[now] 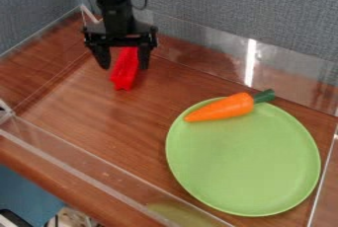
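Observation:
A black gripper (pixel 122 49) hangs at the upper left, open, its fingers pointing down over a red elongated block (pixel 126 71) that lies on the wooden table. The fingers stand to either side of the block's upper part; whether they touch it cannot be told. An orange carrot (pixel 218 109) with a green top lies on a green plate (pixel 242 167) at the right.
Clear plastic edging (pixel 106 180) runs along the front of the wooden table (pixel 113 127), with more along the back. Grey padded walls stand behind. The table left of the plate is bare except for the red block.

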